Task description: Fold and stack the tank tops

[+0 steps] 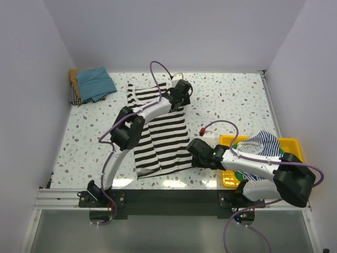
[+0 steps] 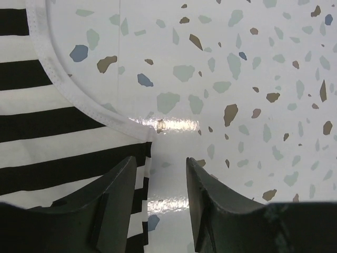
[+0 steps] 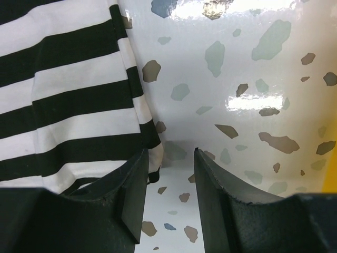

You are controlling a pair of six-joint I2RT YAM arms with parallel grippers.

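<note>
A black-and-white striped tank top lies on the speckled table, one side turned over in a long strip. In the left wrist view my left gripper stands part open at the armhole corner, one finger above the fabric and the other over bare table. At the lower right hem corner, my right gripper is part open. The corner's edge shows just inside its left finger. Neither gripper has closed on cloth. Folded pieces, with a blue one on top, are stacked at the back left.
A yellow basket holding striped and green garments stands at the front right, partly behind the right arm. Bare table spreads at the back right, and more lies free along the left side.
</note>
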